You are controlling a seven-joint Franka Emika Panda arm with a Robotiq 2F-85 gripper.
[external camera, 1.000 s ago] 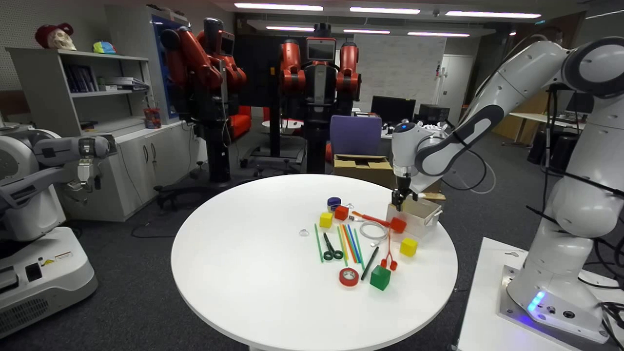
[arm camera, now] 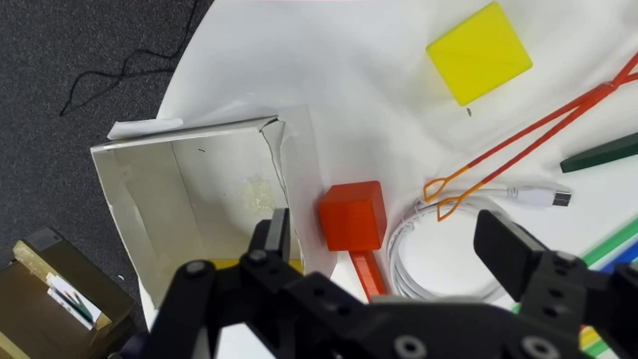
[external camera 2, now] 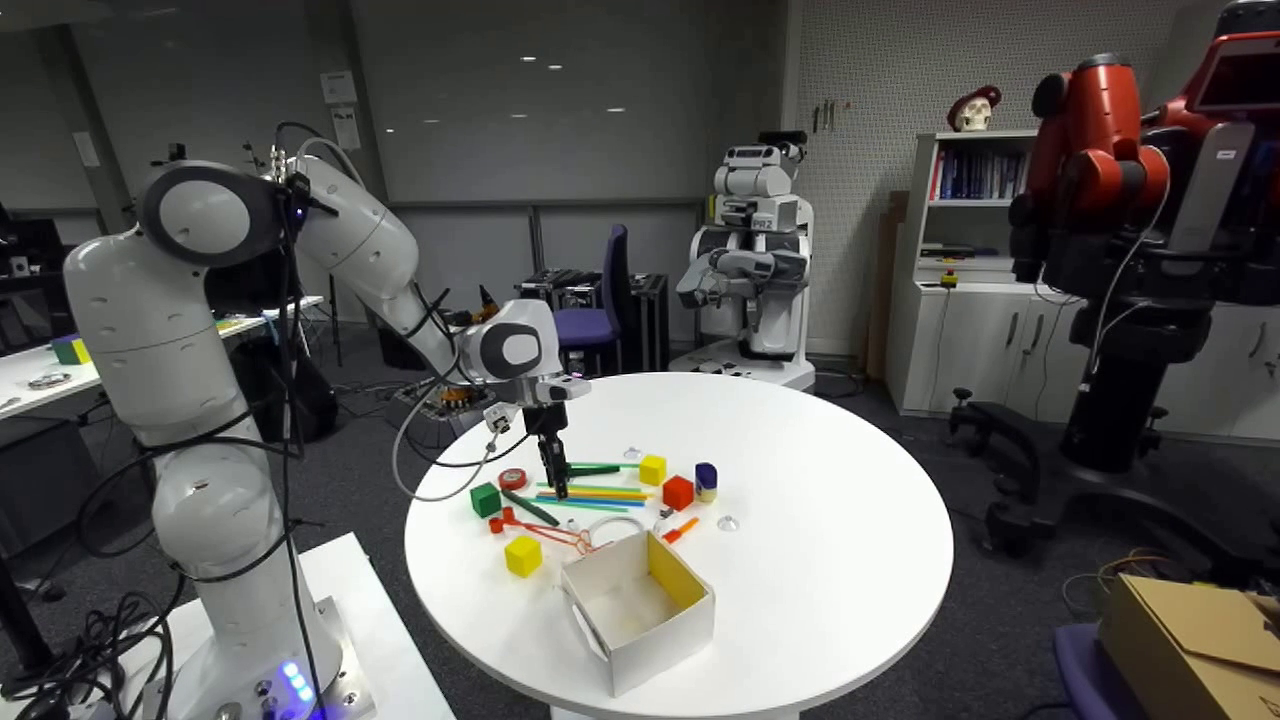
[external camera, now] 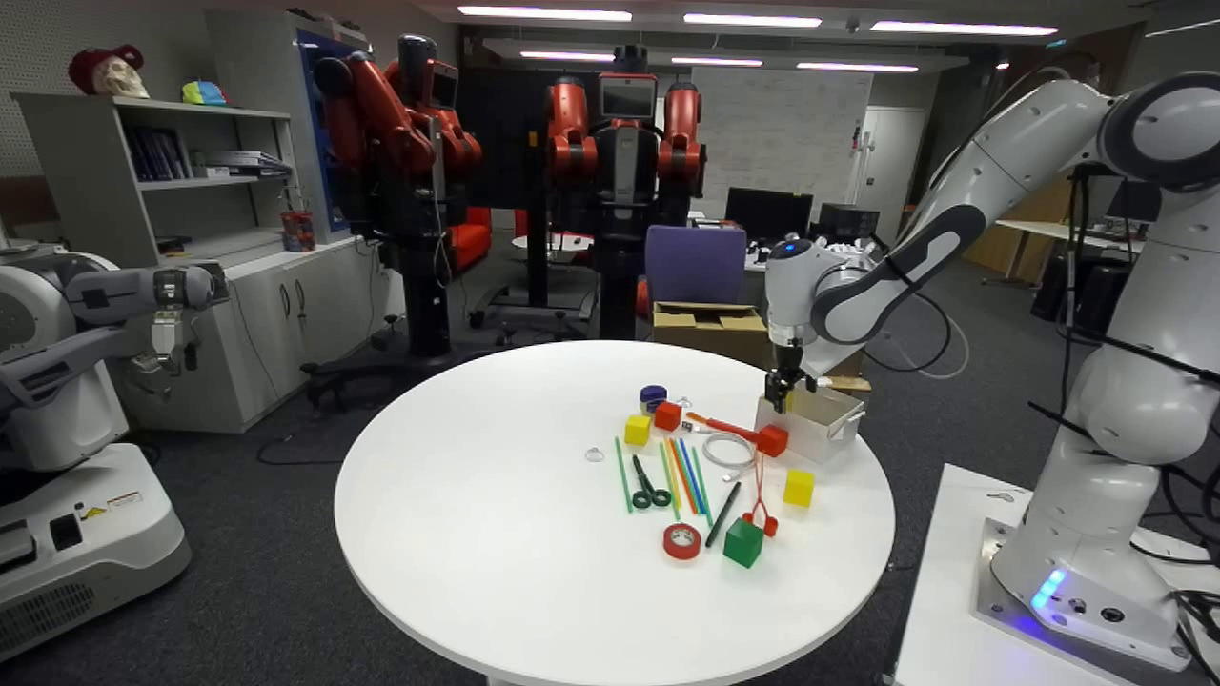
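A red cube (arm camera: pixel 353 218) lies against the outer wall of the white box (arm camera: pixel 317 197), with one end of a red stick (arm camera: pixel 368 272) close by it. Above them hangs my gripper, its fingers wide apart and nothing held between. One finger (arm camera: pixel 278 230) overlaps the box's wall in the wrist view; the other is over the coiled white cable (arm camera: pixel 400 269). Inside the box, a yellow wall is visible, though my gripper hides part of it. In exterior view 1 the red cube (external camera: pixel 773 440) stands on the table beside the box (external camera: pixel 806 429).
A yellow cube (external camera: pixel 800 488), red tongs (external camera: pixel 760 503), a green cube (external camera: pixel 743 543), red tape (external camera: pixel 681 541), scissors (external camera: pixel 649 486) and several coloured sticks crowd the table near the box. Another red cube (external camera: pixel 668 415) and yellow cube (external camera: pixel 637 429) are farther back. The table's left half is clear.
The nearby yellow cube sits slightly lower in the picture. My arm looks still.
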